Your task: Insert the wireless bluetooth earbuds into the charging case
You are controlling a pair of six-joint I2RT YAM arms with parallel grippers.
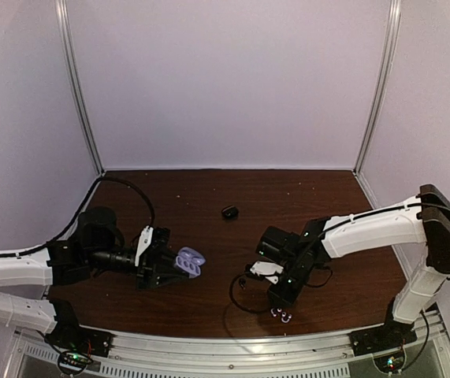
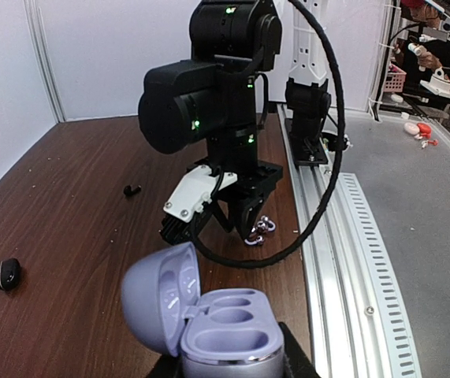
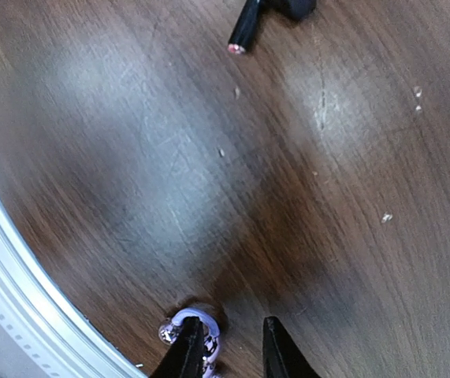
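The lavender charging case [image 2: 232,335], lid raised, is gripped by my left gripper [image 1: 179,270], above the table; its earbud slots look empty in the left wrist view. Low at the table's front edge, my right gripper is partly open. Lavender earbuds [image 3: 197,315] show close by one of its fingers [image 3: 179,353], which partly hides them; whether they touch is unclear. Part of the lavender earbuds shows in the gap between the right fingers. From above, an earbud [image 1: 286,317] lies just beside the right gripper [image 1: 276,305].
A black earbud [image 3: 246,27] lies on the wood, left of the right gripper in the top view. Farther back sits a small black case [image 1: 229,212]. The metal rail [image 1: 232,346] borders the front edge. The back of the table is mostly clear.
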